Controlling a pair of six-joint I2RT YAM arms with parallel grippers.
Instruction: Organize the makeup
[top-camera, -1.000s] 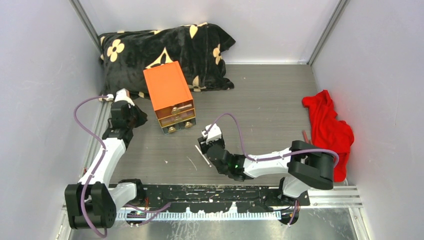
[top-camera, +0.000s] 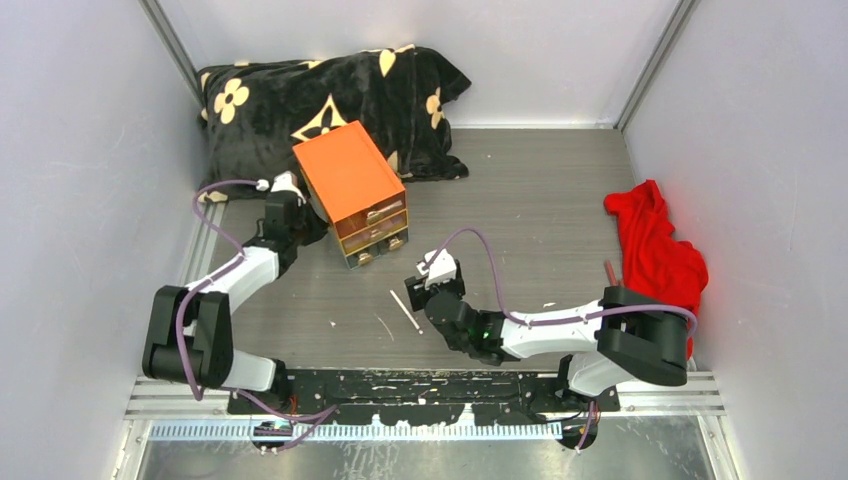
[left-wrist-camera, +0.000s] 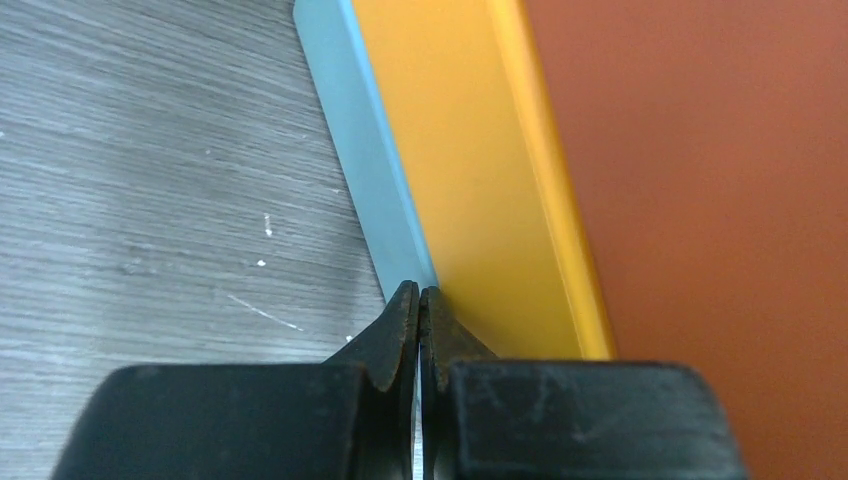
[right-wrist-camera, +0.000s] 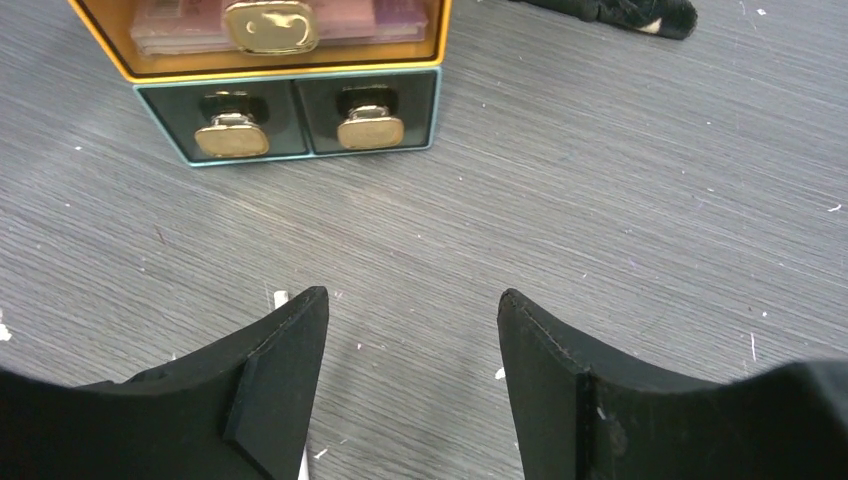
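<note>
An orange-topped makeup organizer (top-camera: 349, 172) stands turned at an angle at the back, its drawers facing the front right. My left gripper is shut, with its tips against or very near the organizer's yellow and blue side (left-wrist-camera: 455, 180); nothing shows between them. From the right wrist, the lower two small drawers (right-wrist-camera: 290, 115) with gold knobs are in view, and pink flat items (right-wrist-camera: 180, 25) sit behind the drawer front above them. My right gripper is open over bare floor in front of the organizer. A thin white stick (top-camera: 406, 312) lies left of it.
A black patterned cushion (top-camera: 270, 120) lies against the back wall, behind the organizer. Red cloth (top-camera: 655, 250) and a reddish stick (top-camera: 610, 272) are at the far right. The grey floor between organizer and cloth is largely clear.
My left gripper has moved right against the organizer, which has shifted right and turned, its drawer end swinging rightward. The right gripper moved slightly right.
</note>
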